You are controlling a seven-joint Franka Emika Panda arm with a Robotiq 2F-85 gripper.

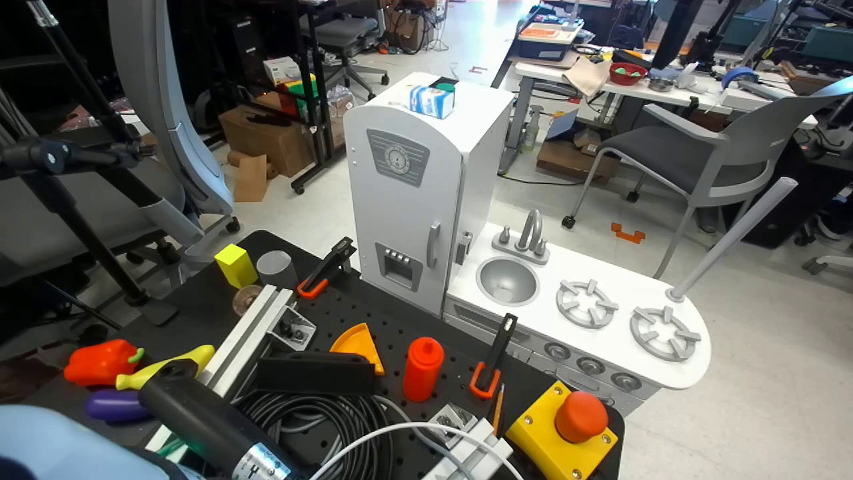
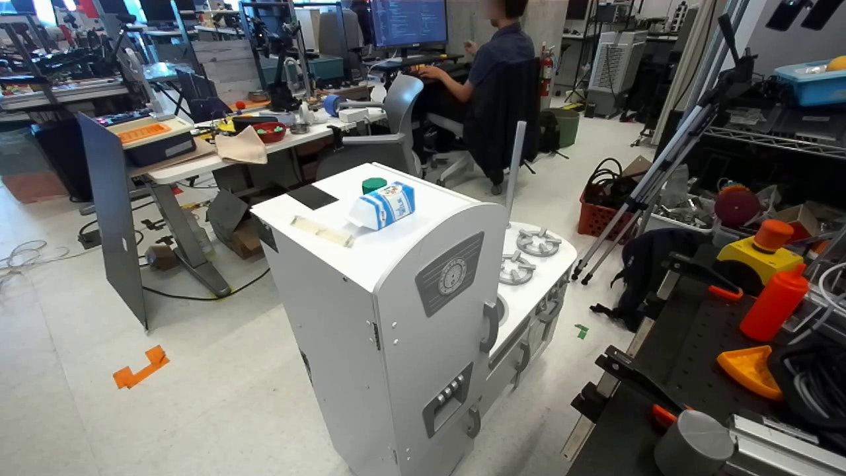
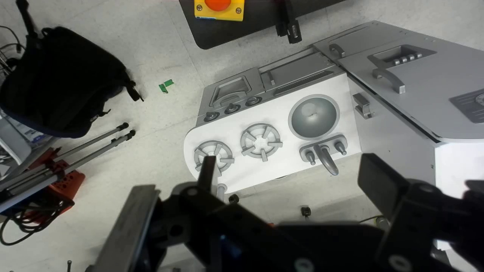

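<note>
In the wrist view my gripper stands open over the toy kitchen, its two dark fingers wide apart and nothing between them. Beneath it lies the white countertop (image 3: 276,106) with a grey sink (image 3: 314,117), a faucet (image 3: 325,158) and two burners. The tall toy fridge (image 1: 404,200) adjoins the counter, and its door handle (image 1: 433,245) is visible. On the fridge top lies a blue and white carton (image 2: 384,206) on its side, beside a green round item (image 2: 373,185). Exterior view 2 shows the gripper's fingertips at its top right edge.
A black pegboard table (image 1: 472,360) faces the kitchen, holding a red bottle (image 1: 423,369), an orange wedge (image 1: 359,345), a yellow block (image 1: 236,265), toy vegetables and a yellow box with a red button (image 1: 564,432). A grey post (image 1: 736,236) rises at the counter's end.
</note>
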